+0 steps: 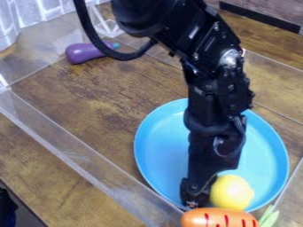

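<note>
The black gripper [204,182] reaches down into a blue plate [160,146], its fingers low beside a yellow round object [231,192] at the plate's front right. An orange carrot toy [217,218] with red stripes and green leaves lies at the plate's front edge. The fingertips are dark and partly hidden, so their grip is hard to make out.
A purple eggplant-like toy [85,51] lies at the upper left on the wooden surface [83,115]. Clear plastic edges run along the left and back. The wood left of the plate is clear.
</note>
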